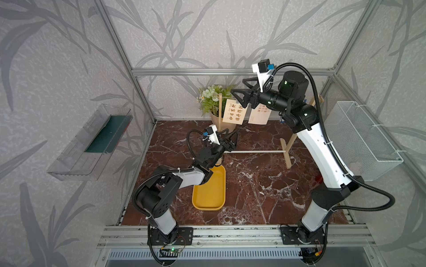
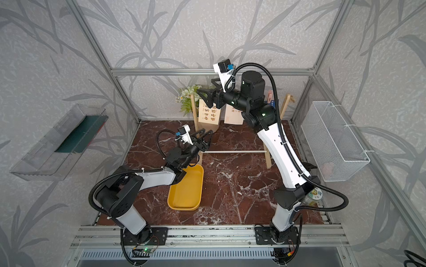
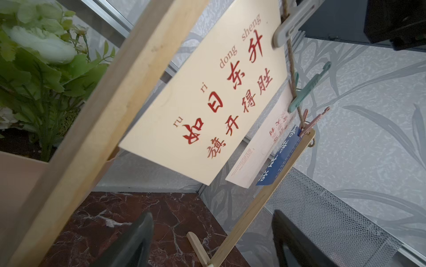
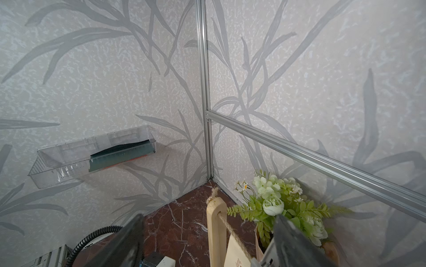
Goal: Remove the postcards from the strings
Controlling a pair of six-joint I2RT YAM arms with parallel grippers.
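Note:
Three postcards hang from a twine string: a cream card with red characters, a pale card and a blue card. A grey clip, green clip and pink clip sit along the string. My left gripper is low, below the cream card, fingers apart and empty. My right gripper is open near the cream card's top; the card's corner and the string show at its lower edge. In the top left view the right arm hides the blue card.
The wooden stand's left post rises close to my left gripper, with a potted plant behind. A yellow tray lies below the left arm. A wire basket hangs at right, a clear bin at left.

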